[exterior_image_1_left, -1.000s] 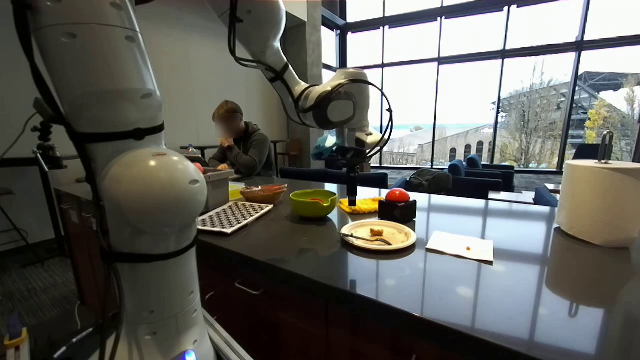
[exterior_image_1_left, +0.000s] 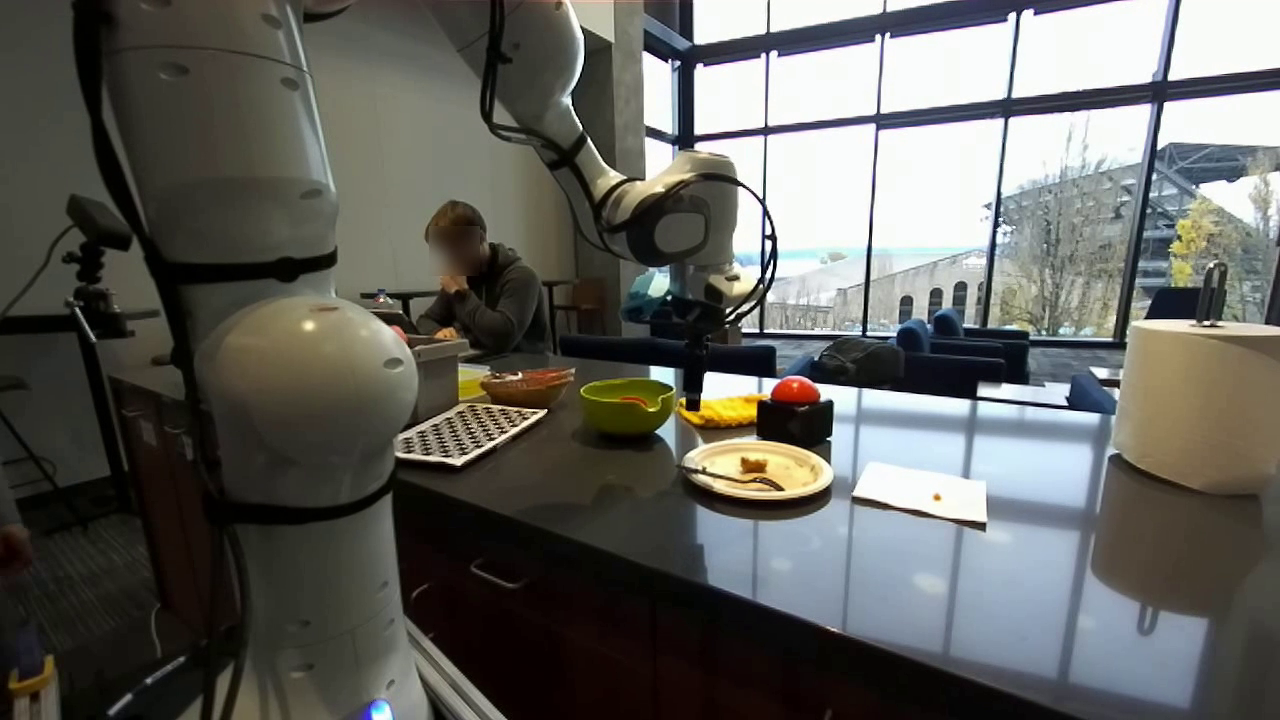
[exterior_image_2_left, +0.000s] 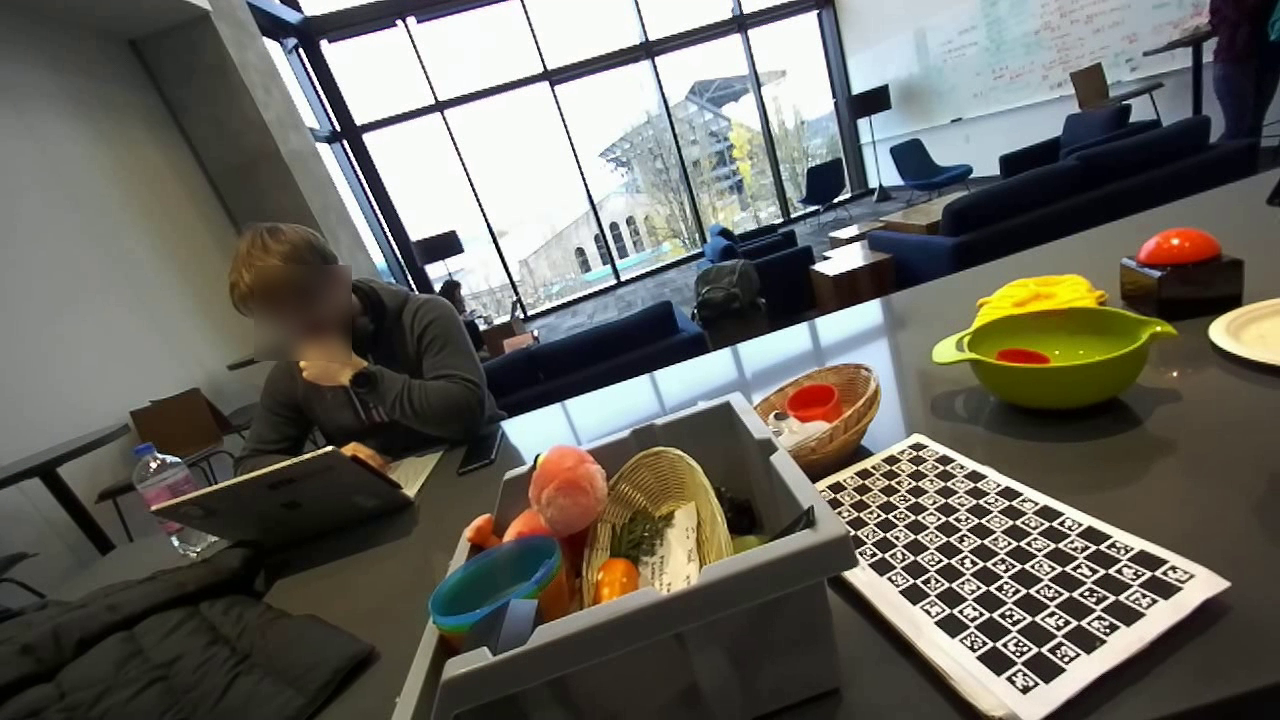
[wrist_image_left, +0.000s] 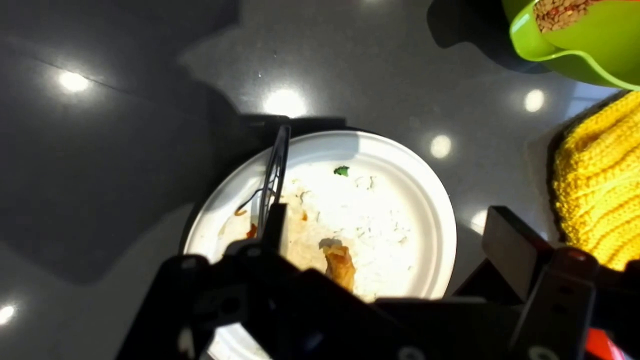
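My gripper is open above the white plate (wrist_image_left: 429, 180), its fingers wide apart and nothing held between them. A dark fork (wrist_image_left: 276, 162) lies across one side of the plate, its end reaching past the rim; in the wrist view the left finger (wrist_image_left: 275, 228) covers part of it. Between the fingers, a brown piece of food (wrist_image_left: 340, 267) shows on the plate, among small crumbs. From the first exterior view, the gripper (exterior_image_1_left: 693, 402) hangs pointing down, over the counter near the yellow cloth (exterior_image_1_left: 723, 412) and the plate (exterior_image_1_left: 810, 472).
A green bowl (exterior_image_1_left: 626, 414) stands left of the yellow cloth. The red-topped button box (exterior_image_1_left: 794, 422) is behind the plate, and a napkin (exterior_image_1_left: 921, 493) lies to its right. Farther right stands a paper towel roll (exterior_image_1_left: 1197, 402). A grey bin (exterior_image_2_left: 744, 624) and checkered board (exterior_image_2_left: 1020, 576) occupy the other end.
In the first exterior view the gripper has shifted slightly left, and the arm's upper links have moved a little. The plate, fork and other counter items stay where they were.
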